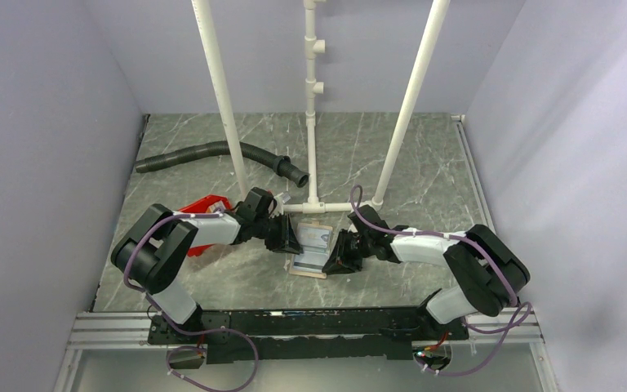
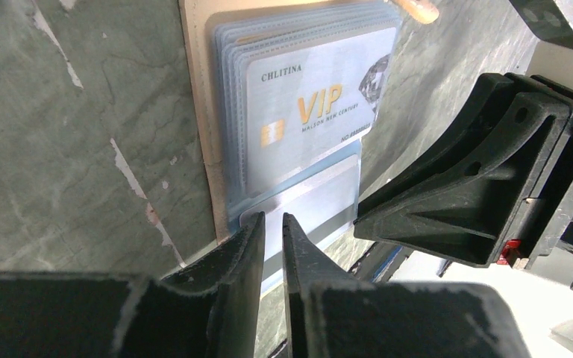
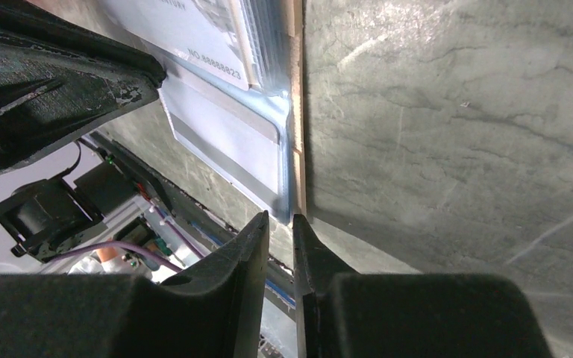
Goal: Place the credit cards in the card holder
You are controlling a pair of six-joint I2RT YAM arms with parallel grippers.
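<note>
The card holder [image 1: 313, 237] lies open on the table between my two grippers, a tan backing with clear plastic sleeves. In the left wrist view a white VIP card [image 2: 310, 112] sits in the upper stack of sleeves. Below it, a white card with a grey stripe [image 2: 321, 198] lies in the lower sleeve. At that sleeve's left edge, my left gripper is shut on the sleeve; the exact hold is partly hidden. My right gripper stands slightly open at the lower sleeve's near right corner [image 3: 283, 195], its fingertips a narrow gap apart.
A red basket [image 1: 205, 202] stands left, partly behind the left arm. Behind the holder are white pipes [image 1: 326, 207] and a black corrugated hose [image 1: 204, 150]. Bare table surrounds the holder's front and far right.
</note>
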